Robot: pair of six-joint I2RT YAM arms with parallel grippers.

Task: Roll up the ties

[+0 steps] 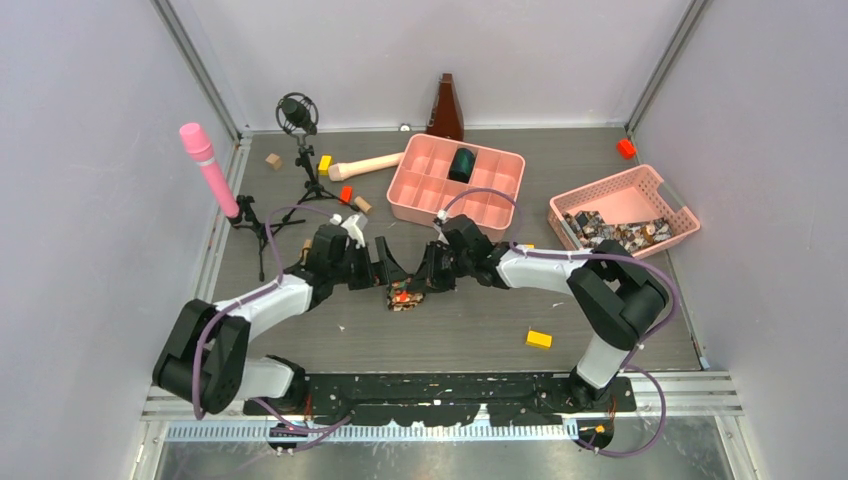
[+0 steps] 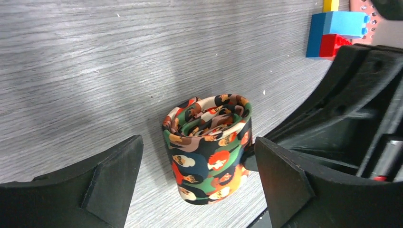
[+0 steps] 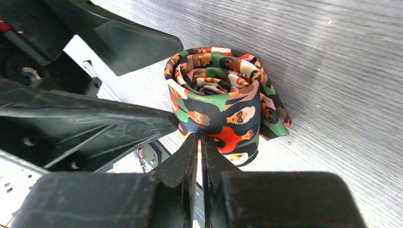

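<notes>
A patterned tie (image 2: pixel 204 161), dark with orange and green figures, stands as a coiled roll on the table between my grippers. One flap of the tie (image 3: pixel 272 111) sticks out from the roll in the right wrist view. My left gripper is open, its fingers apart on either side of the roll in its own view. From the other side, my right gripper has its fingers close together, tips against the roll's outer wall. Whether fabric is pinched between those tips is hidden.
A pink divided box (image 1: pixel 408 205) holding a dark green roll (image 1: pixel 461 165) stands behind the arms. At the right, a pink basket (image 1: pixel 650 180) contains several patterned pieces. A yellow block (image 1: pixel 539 340) lies front right. Small blocks and a tripod (image 1: pixel 312 180) occupy the back left.
</notes>
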